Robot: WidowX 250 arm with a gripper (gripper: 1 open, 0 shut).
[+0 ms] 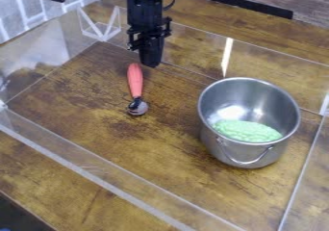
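Observation:
A ladle or spoon with a red handle (135,81) and a metal head (138,107) lies on the wooden table left of centre. The black gripper (149,56) hangs above and just behind the handle's upper end; its fingers are too dark and small to tell whether they are open or shut. A steel pot (267,101) with a pale green object (247,131) inside stands at the right.
Clear plastic panels edge the work area (77,177) on several sides. The table in front of the spoon and left of the pot is bare.

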